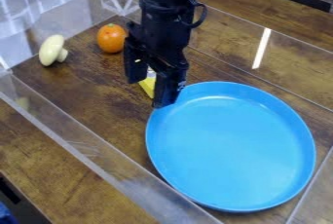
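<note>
My black gripper (152,77) points down over the middle of the wooden table, open, with its fingers spread either side of a small yellow object (148,85), which they partly hide. Whether they touch it I cannot tell. Just right of and below the gripper lies a large blue plate (228,150).
An orange round object (111,39) stands at the back left, with a white mushroom-like item (53,50) farther left. A clear barrier runs along the left and lower left. The table's back right (267,62) is clear apart from a white strip.
</note>
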